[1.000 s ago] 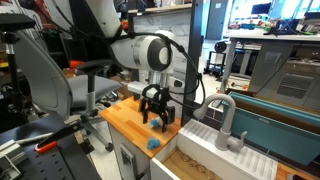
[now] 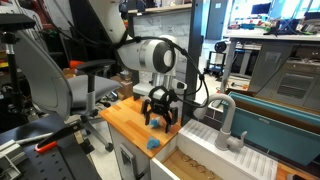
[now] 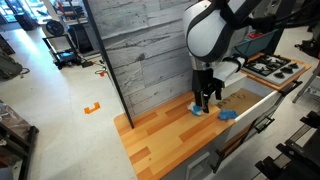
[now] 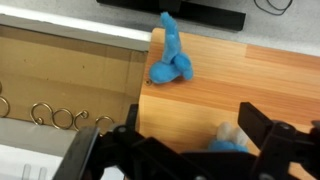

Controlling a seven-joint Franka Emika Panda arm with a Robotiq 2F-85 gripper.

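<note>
Two blue pieces lie on the wooden tabletop. One is a crumpled, cloth-like blue piece [image 4: 172,62], near the table edge by the drawer; the other is a blue and white piece [image 4: 229,142], partly cut off from sight low in the wrist view. My gripper is open, its two dark fingers wide apart, with the blue and white piece showing between them. Whether the fingers touch it cannot be told. In exterior view 2 the gripper [image 3: 207,104] hangs low over the wood beside this piece [image 3: 196,109], while the other blue piece [image 3: 227,114] lies apart, nearer the drawer.
An open drawer [image 2: 205,165] with several small hooks [image 4: 60,115] adjoins the wood. A grey faucet [image 2: 226,115] rises beyond it. A wood-plank panel [image 3: 150,60] stands behind the table. Bare wooden tabletop [image 3: 150,140] extends away from the drawer.
The arm's lower end has shifted slightly over the table. Both blue pieces appear to lie where they were.
</note>
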